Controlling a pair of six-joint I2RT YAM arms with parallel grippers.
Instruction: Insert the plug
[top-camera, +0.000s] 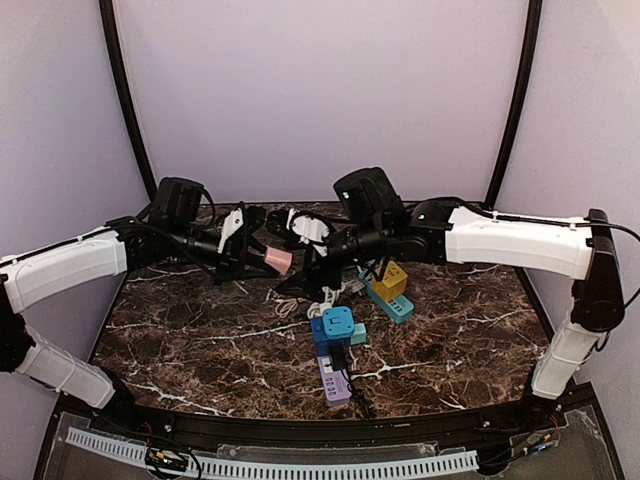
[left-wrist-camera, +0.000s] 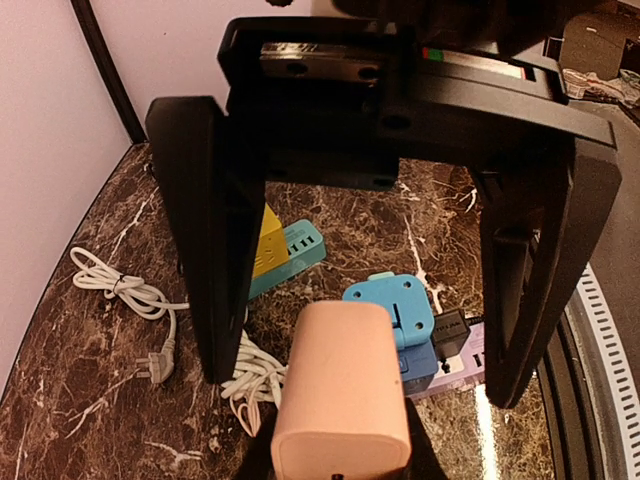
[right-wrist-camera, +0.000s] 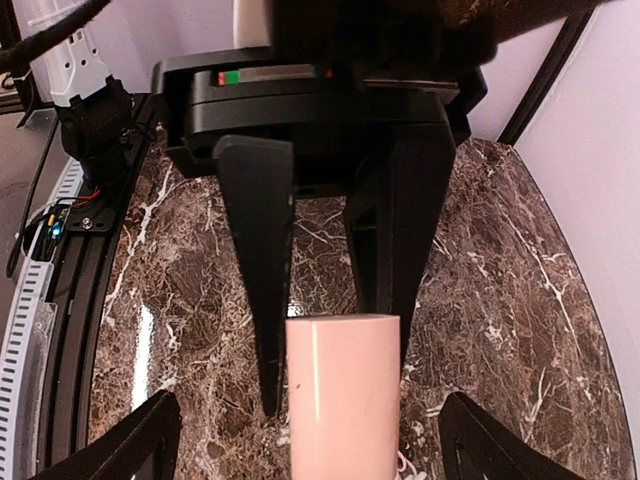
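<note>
A pink block (top-camera: 277, 258) is held in the air by my left gripper (top-camera: 262, 260), which is shut on it; in the left wrist view the block (left-wrist-camera: 340, 390) fills the bottom centre, and in the right wrist view it (right-wrist-camera: 343, 395) faces me. My right gripper (top-camera: 312, 282) has its fingers apart around the near side of the block without visibly touching it; its fingers (left-wrist-camera: 190, 230) tower over the block in the left wrist view. A white plug (left-wrist-camera: 160, 366) lies on the table with its cable.
Below the grippers sit a blue cube adapter (top-camera: 338, 322), a purple power strip (top-camera: 333, 381) and coiled white cables. A yellow block (top-camera: 392, 279) on a teal strip (top-camera: 398, 308) stands right. The table's left half is clear.
</note>
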